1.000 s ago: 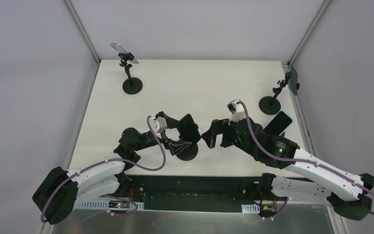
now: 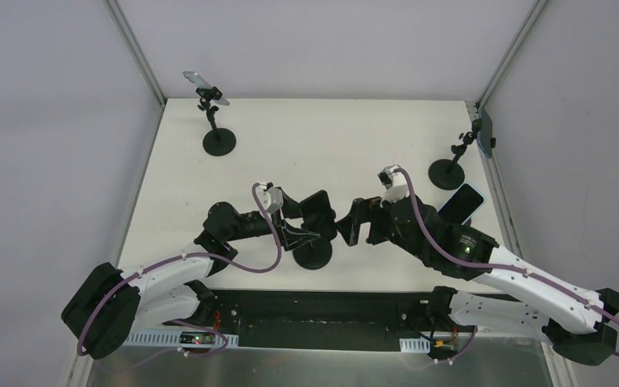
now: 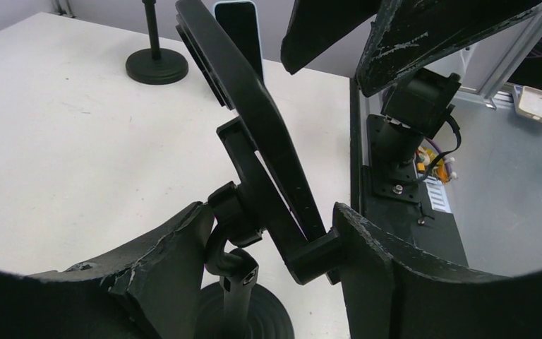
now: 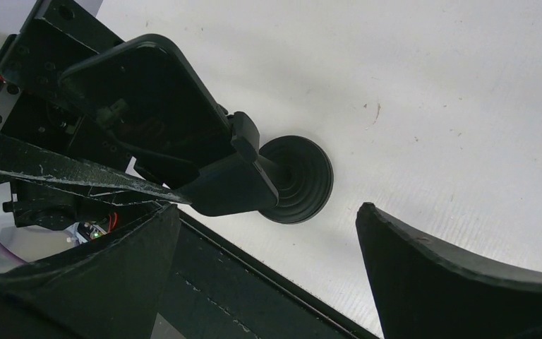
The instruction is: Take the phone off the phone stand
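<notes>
A black phone (image 4: 148, 106) rests on a black stand with a round base (image 2: 312, 256) at the table's front middle. My left gripper is around the lower part of the stand's holder; whether its fingers grip it is unclear. My right gripper stands open just right of the phone and holder, nothing between its fingers.
Another stand with a silver phone (image 2: 197, 79) is at the back left, and one (image 2: 446, 171) with a phone at the back right. A further phone (image 2: 461, 205) shows at the right. The back middle is clear.
My left gripper has moved slightly right, and the front stand has shifted right with it. The right arm has barely moved.
</notes>
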